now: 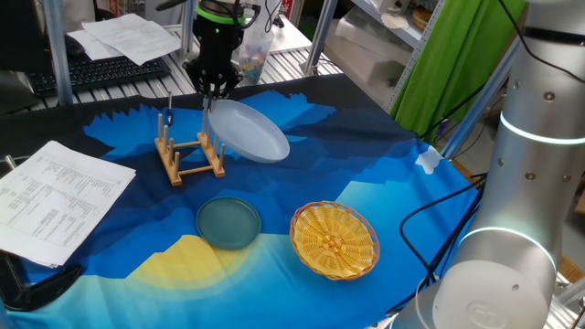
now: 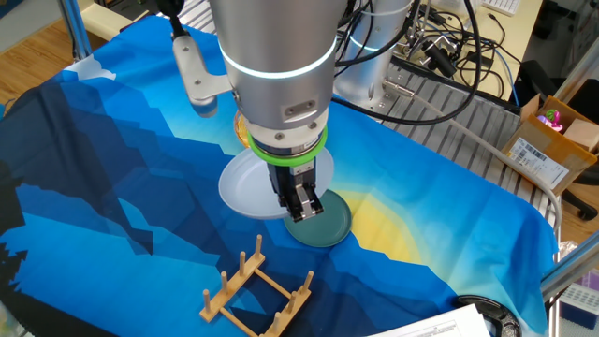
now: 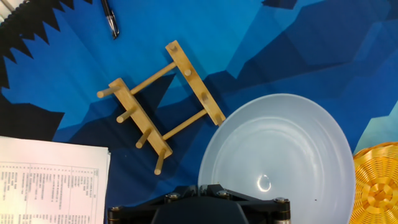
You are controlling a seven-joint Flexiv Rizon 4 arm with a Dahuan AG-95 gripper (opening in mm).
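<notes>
A pale bluish-white plate point(image 1: 249, 133) hangs tilted above the cloth, its rim at the fingertips of my gripper point(image 1: 211, 97). In the wrist view the gripper is shut at the near left of the plate point(image 3: 280, 155); the exact contact is partly hidden. Beside the plate stands a wooden dish rack point(image 1: 170, 164) with upright pegs, empty, on the cloth. Exterior view 2 has the plate point(image 2: 248, 192) behind the gripper point(image 2: 303, 212), and the rack point(image 2: 220, 301) lower in view.
A dark green plate point(image 1: 228, 224) and a yellow woven basket point(image 1: 335, 240) lie flat on the blue cloth. Printed sheets point(image 1: 59, 203) cover the left side, and a pen point(image 3: 111, 18) lies beyond the rack. Bare cloth point(image 1: 338, 151) extends right of the held plate.
</notes>
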